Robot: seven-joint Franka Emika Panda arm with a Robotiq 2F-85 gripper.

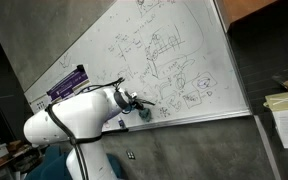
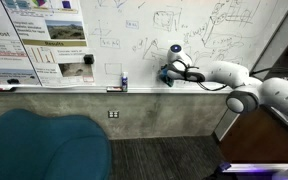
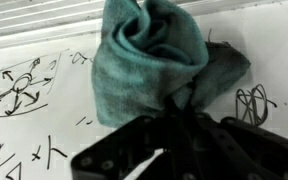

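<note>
A bunched teal cloth fills the upper middle of the wrist view, its lower end pinched by my gripper, which is shut on it. Behind it is the whiteboard, with black marker drawings to either side of the cloth. From exterior view 1, the cloth shows as a small teal patch low on the board, just above its bottom edge. Exterior view 2 has the cloth against the board, left of the gripper. Contact along the cloth's far side is hidden.
A marker ledge runs beneath the whiteboard, with a small bottle standing on it to the left. Posters cover the board's left part. A teal chair stands below. Bare wall lies under the ledge.
</note>
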